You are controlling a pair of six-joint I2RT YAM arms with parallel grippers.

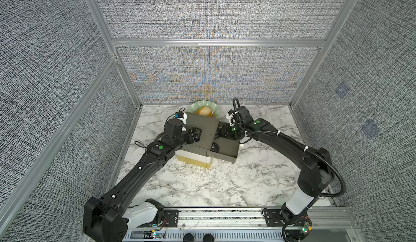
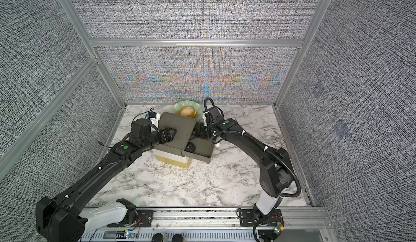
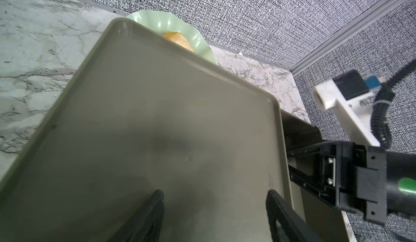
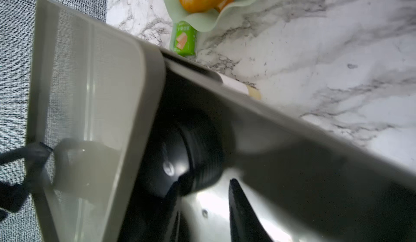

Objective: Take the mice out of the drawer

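The drawer (image 1: 228, 146) is pulled out to the right from under the grey-brown top of the cabinet (image 1: 203, 127). One round black tub (image 1: 215, 147) lies at its near end, close to the cabinet. A second black tub (image 4: 169, 155) shows in the right wrist view, by the drawer's far end wall and partly in shadow. My right gripper reaches into the drawer, open, its fingertips just short of that tub or at its edge; contact is unclear. Over the cabinet's top, my left gripper has its fingers apart with nothing between; whether they touch the top cannot be told.
Behind the cabinet stands a pale green bowl (image 1: 190, 107) with a yellow-brown item in it. A small green packet (image 4: 185, 38) lies beside the bowl. The drawer walls stand close around my right gripper. The marble table (image 1: 260, 177) is clear in front and to the right.
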